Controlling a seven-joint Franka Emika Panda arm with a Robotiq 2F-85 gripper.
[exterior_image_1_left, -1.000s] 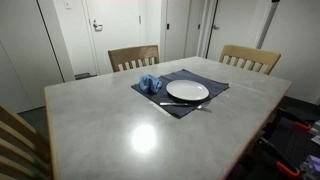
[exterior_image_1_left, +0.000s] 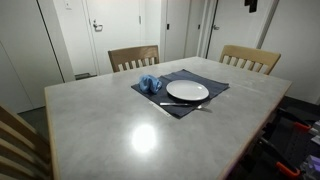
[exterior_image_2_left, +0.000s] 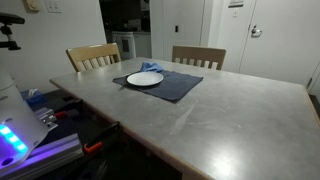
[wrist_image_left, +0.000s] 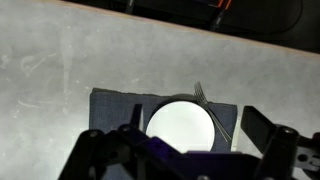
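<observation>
A white plate (exterior_image_1_left: 187, 90) rests on a dark grey placemat (exterior_image_1_left: 208, 80). Along the plate's near side in exterior view 1 lies a silver fork (exterior_image_1_left: 182, 105); in the wrist view the fork (wrist_image_left: 205, 100) is at the plate's right, tines past the mat's edge. A crumpled blue cloth (exterior_image_1_left: 149, 84) sits on the mat at the plate's left; exterior view 2 shows the cloth (exterior_image_2_left: 152, 67) behind the plate (exterior_image_2_left: 145, 79). High above the table, my gripper stands open with its fingers wide apart and nothing held. Only its dark end (exterior_image_1_left: 250, 5) shows in exterior view 1.
A wide bare stretch of the white table (exterior_image_2_left: 235, 115) lies beyond the mat, free of objects. Wooden chairs (exterior_image_1_left: 134, 57) stand around it, two at the far side (exterior_image_2_left: 200, 58). The robot's base is at the table's edge.
In exterior view 1 my gripper has come down and left into the top right of the picture. The plate, fork, cloth and mat have stayed where they were.
</observation>
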